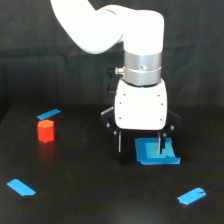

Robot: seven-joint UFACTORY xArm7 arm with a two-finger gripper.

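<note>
My gripper (140, 149) points down near the middle of the view, its two fingers spread wide apart. It is open, and I see nothing held between them. A blue square patch (172, 159) lies on the dark table around and behind the right finger; part of it is hidden by the gripper. Well to the left of the gripper, a small red-orange block (46, 131) stands by itself on the table.
Short blue strips lie on the table: one strip (49, 114) behind the block, another strip (21, 187) at front left, and a third strip (191, 196) at front right. The dark table between them is mostly clear. A dark curtain (35, 60) hangs behind.
</note>
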